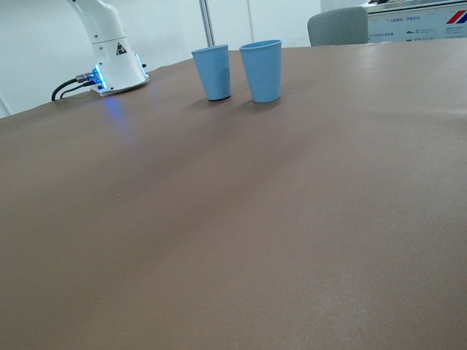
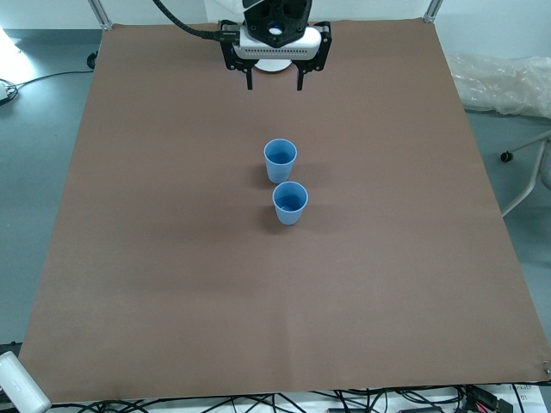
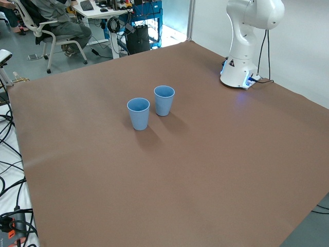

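Two light blue cups stand upright and apart, one behind the other from the left camera, near the middle of the brown table point(image 2: 284, 301): the rear cup point(image 2: 281, 162) point(image 3: 163, 100) and the front cup point(image 2: 289, 203) point(image 3: 138, 114). Both also show in the top view point(image 1: 260, 71). My gripper point(image 2: 274, 79) hangs at the far edge in the left view, beyond both cups, its two black fingers spread apart with nothing between them. The top and right views show the arm's white base point(image 3: 239, 72), but not the fingers.
The table is otherwise bare, with wide free room around the cups. Cables point(image 3: 13, 190) and equipment run along one edge outside the tabletop. A white wall stands behind the arm; a seated person and a desk are beyond the table in the right view.
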